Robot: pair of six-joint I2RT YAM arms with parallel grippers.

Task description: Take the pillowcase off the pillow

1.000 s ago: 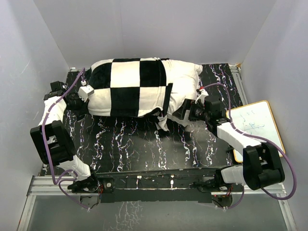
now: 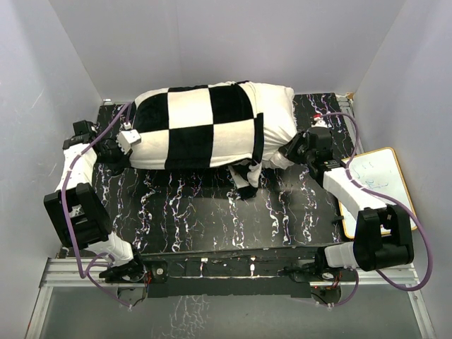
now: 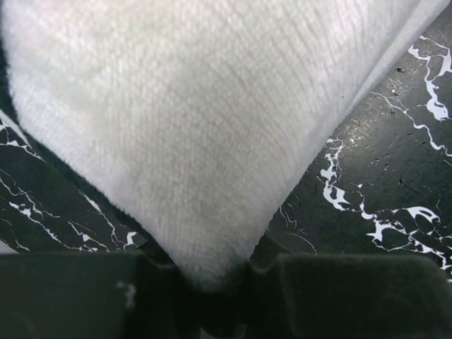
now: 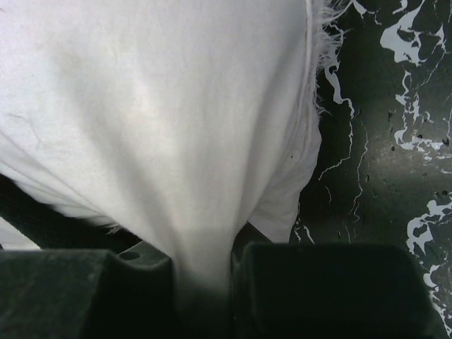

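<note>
The black-and-white checkered pillowcase (image 2: 191,116) covers the left and middle of the pillow, with a loose flap hanging at its open right end. Out of that end comes the plain white pillow (image 2: 277,113). At the far left my left gripper (image 2: 126,157) is shut on the near left corner of the case; its white plush (image 3: 212,141) runs down between the fingers in the left wrist view. On the right, my right gripper (image 2: 291,151) is shut on the white pillow cloth (image 4: 198,155), bunched into a narrow fold between its fingers.
A small whiteboard (image 2: 376,182) leans by the right wall, behind the right arm. Clear black marbled table (image 2: 205,215) lies in front of the pillow. Grey walls close off the back and both sides.
My right gripper was open at the pillow's corner, and is now shut on it and further right. The pillow and case stretched slightly rightward. The left gripper has stayed almost still.
</note>
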